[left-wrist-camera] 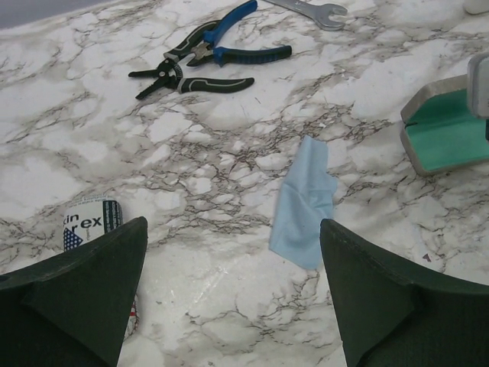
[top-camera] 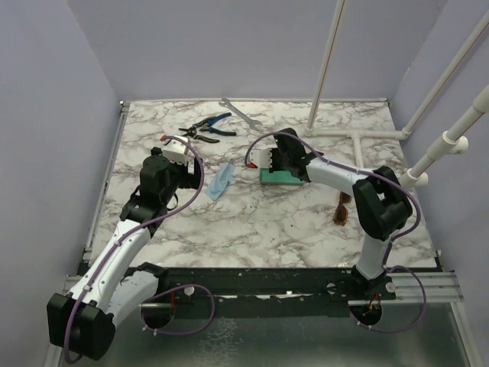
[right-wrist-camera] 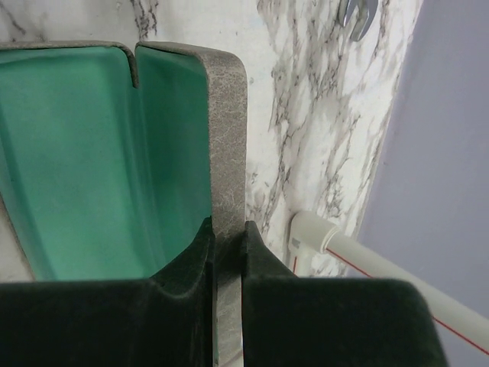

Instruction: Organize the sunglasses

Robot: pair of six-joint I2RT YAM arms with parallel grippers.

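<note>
The grey glasses case [top-camera: 281,177], opened to show its green lining, is at the table's middle toward the back. My right gripper is shut on one wall of the case [right-wrist-camera: 226,130]. In the left wrist view, part of the case [left-wrist-camera: 443,134] shows at the right edge. Brown sunglasses [top-camera: 341,211] lie on the table at the right, below my right forearm. A light blue cloth [left-wrist-camera: 304,202] lies flat left of the case. My left gripper stands open above the table with nothing between its fingers.
Two pairs of pliers [left-wrist-camera: 199,57] and a wrench [top-camera: 239,113] lie at the back. A printed can-like object [left-wrist-camera: 93,220] is below the left gripper. White pipes [top-camera: 359,135] frame the right side. The front middle is bare.
</note>
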